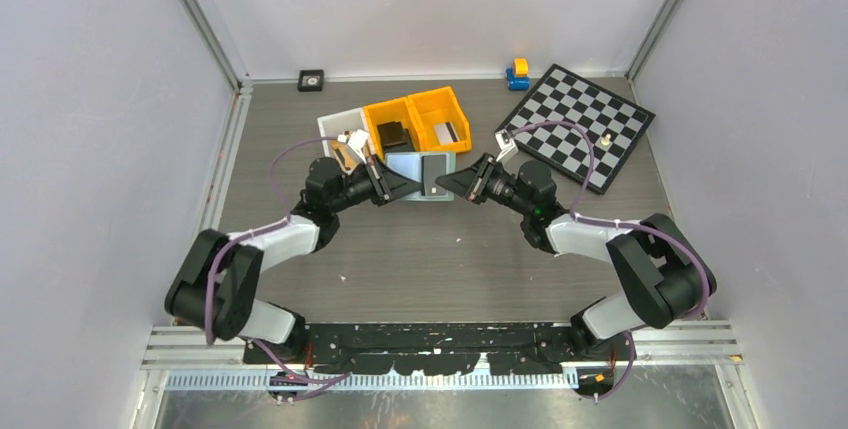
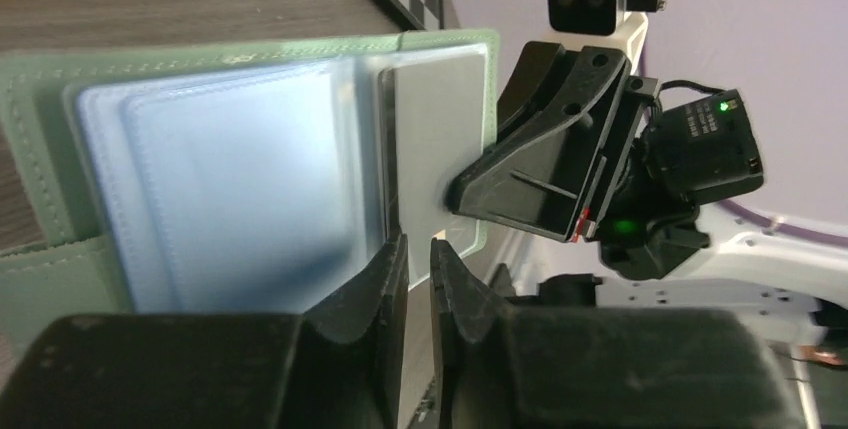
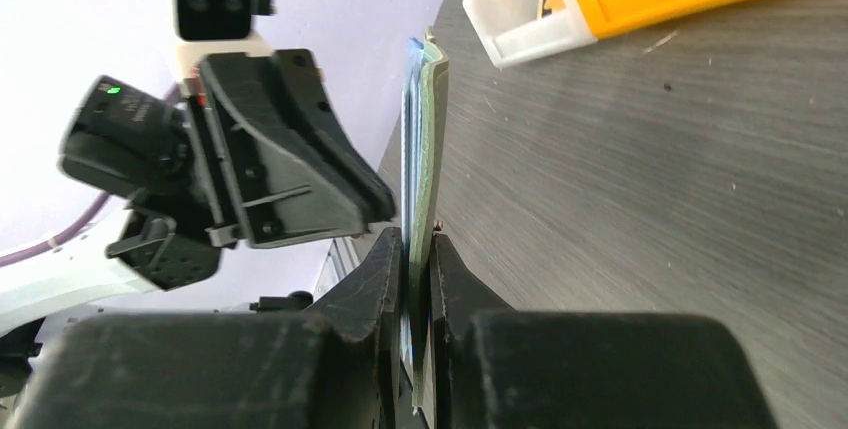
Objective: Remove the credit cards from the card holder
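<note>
The card holder (image 2: 235, 174), pale green outside with clear bluish sleeves, is held up off the table between my arms. A grey card (image 2: 440, 129) with a dark edge sits in its sleeve on the right side. My right gripper is shut on the card holder, seen edge-on in the right wrist view. My left gripper is shut, its tips in front of the sleeve near the card's dark edge; no card shows between them. In the right wrist view the left fingers (image 3: 340, 204) stand close beside the holder's bluish face.
Behind the holder stand an orange two-part bin (image 1: 437, 97) with cards and a dark item inside, and a white bin (image 1: 330, 127). A chessboard (image 1: 560, 89) lies at the back right. The front of the table (image 1: 440, 269) is clear.
</note>
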